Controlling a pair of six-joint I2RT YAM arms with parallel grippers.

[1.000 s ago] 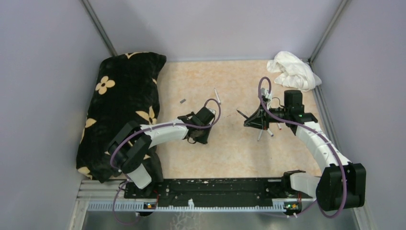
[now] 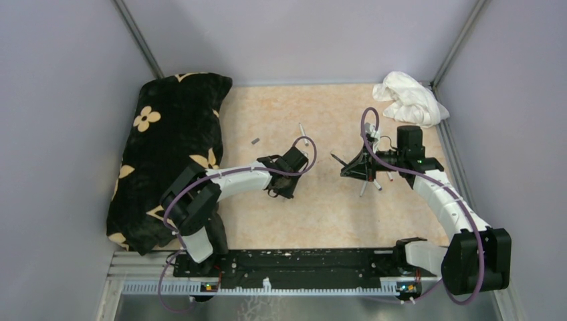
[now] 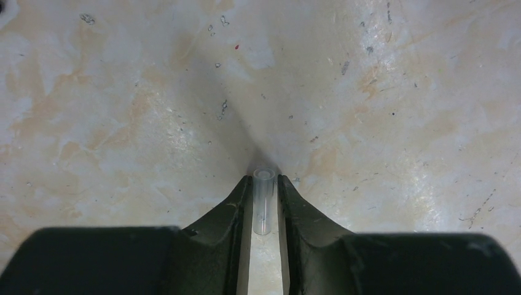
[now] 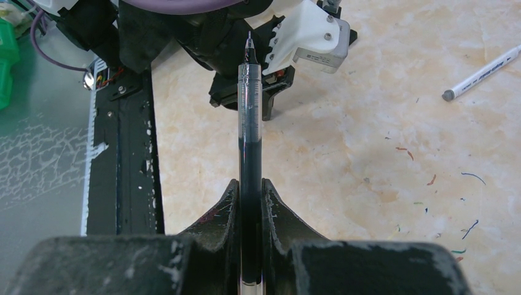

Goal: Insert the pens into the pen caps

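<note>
A clear pen cap lies on the table between the fingertips of my left gripper, which is part open around it; a narrow gap shows beside the cap. My right gripper is shut on a dark pen, held above the table with its uncapped tip pointing out from the fingers, toward the left arm in the top view.
A white marker and a small grey piece lie at the back middle. Several pens lie under the right arm. A dark cushion fills the left side; a white cloth sits back right.
Over the last second my left arm has shifted slightly to the right, its wrist now a little higher in the top view. The right arm and its pen look unchanged.
</note>
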